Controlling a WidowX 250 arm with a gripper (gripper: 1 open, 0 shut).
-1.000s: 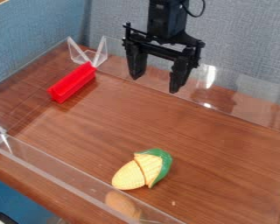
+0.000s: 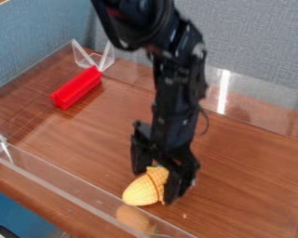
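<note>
My black gripper [image 2: 162, 177] is down at the front middle of the wooden floor, open, with its fingers around a yellow toy corn [image 2: 141, 191] with a green husk. The corn lies on the wood, its green end mostly hidden behind the fingers.
A red block [image 2: 77, 87] lies at the back left beside a clear plastic bracket. A clear low wall [image 2: 55, 187] runs along the front left, with a tan round thing [image 2: 134, 219] at it. The wood to the right is bare.
My gripper has come down and toward the front from high at the back, and now stands over the corn, covering much of its green part.
</note>
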